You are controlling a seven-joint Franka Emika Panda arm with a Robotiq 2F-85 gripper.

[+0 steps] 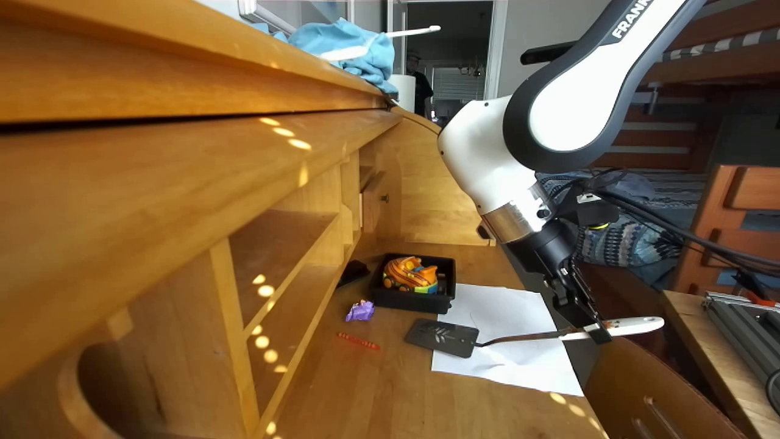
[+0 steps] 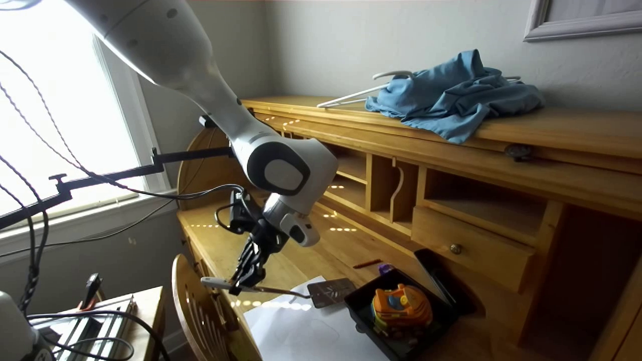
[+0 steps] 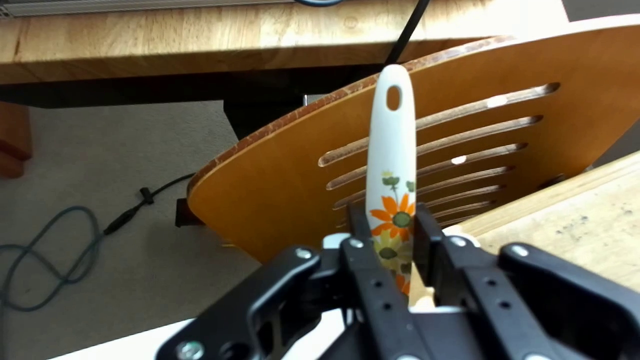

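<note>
A spatula with a white, flower-printed handle (image 3: 390, 138) is clamped between the black fingers of my gripper, which is shut on it. The handle's holed end sticks out past the fingers. In exterior view 1 the dark slotted blade (image 1: 442, 337) reaches left of the white paper (image 1: 504, 329) toward the bare desk; whether it touches the desk I cannot tell. My gripper (image 2: 242, 285) hangs beyond the desk's front edge, above the chair side, in exterior view 2. Close to the blade stands a black tray (image 2: 385, 341) with an orange toy vehicle (image 2: 401, 306) in it.
A purple crumpled item (image 1: 360, 311) and a red stick (image 1: 358, 341) lie near the shelves. The wooden chair back (image 3: 288, 198) is just below the gripper. Blue cloth (image 2: 452, 96) and a hanger rest on the desk's top. The part of the desk nearest exterior view 1 is clear.
</note>
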